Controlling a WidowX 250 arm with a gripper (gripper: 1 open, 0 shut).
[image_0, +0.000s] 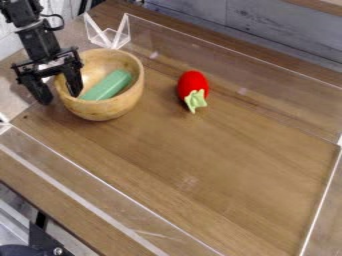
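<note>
A wooden bowl sits at the left of the table, holding a green cylindrical object. My black gripper is open at the bowl's left rim, one finger just inside the bowl and the other outside it. To the right of the bowl lies a red vegetable-like object with pale green leaves.
The wooden table is otherwise clear across its middle and right. Clear panels or rails run along its edges. A small clear rack stands behind the bowl at the back left.
</note>
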